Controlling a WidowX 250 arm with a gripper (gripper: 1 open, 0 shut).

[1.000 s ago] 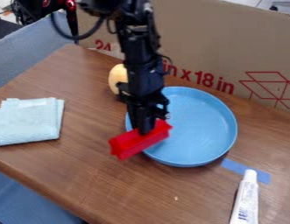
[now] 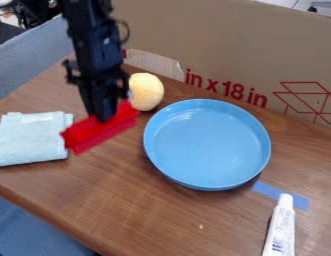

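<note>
The black gripper (image 2: 104,108) is blurred at the centre-left, shut on a red block (image 2: 101,133) held at a tilt between the folded pale cloth (image 2: 28,140) and the blue plate (image 2: 208,144). The fingertips are partly hidden and indistinct.
A pale yellow round object (image 2: 146,94) sits behind the plate. A white tube (image 2: 280,228) lies at the front right beside blue tape. A cardboard box (image 2: 268,65) spans the back. The front middle of the wooden table (image 2: 154,215) is clear.
The gripper has moved left and up with the red block, away from the front of the plate toward the cloth. The other objects have stayed in place.
</note>
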